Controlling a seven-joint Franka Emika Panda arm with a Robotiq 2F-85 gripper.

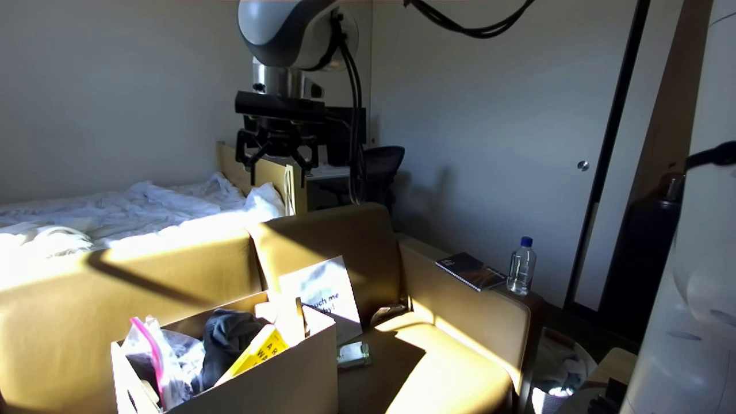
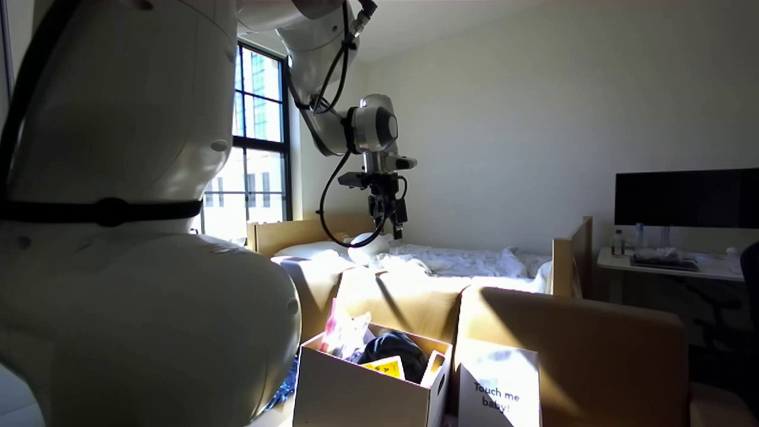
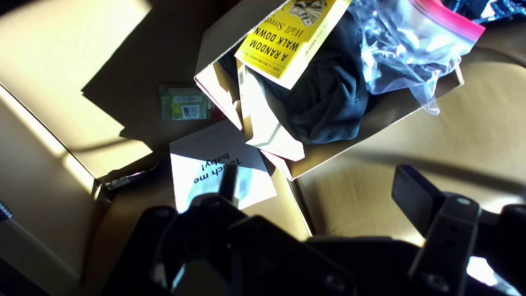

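My gripper [image 1: 279,172] hangs open in the air, high above the couch, with nothing between its fingers. In the wrist view its two fingers [image 3: 417,200] stand wide apart over the couch. Below stands an open cardboard box [image 1: 276,376] on the seat. Inside it are a yellow book [image 3: 278,42], dark cloth [image 3: 325,93], a clear zip bag with a pink seal [image 3: 409,42] and a white carton [image 3: 268,118]. A white "Touch me baby!" sign [image 2: 499,381] leans on the backrest beside the box. Near it lies a small green-and-clear packet [image 3: 185,103].
A dark notebook [image 1: 470,270] and a clear bottle with a blue cap [image 1: 522,268] rest on the couch arm. Behind the couch is a bed [image 2: 469,263]. The sunlit right seat [image 1: 441,365] is mostly bare.
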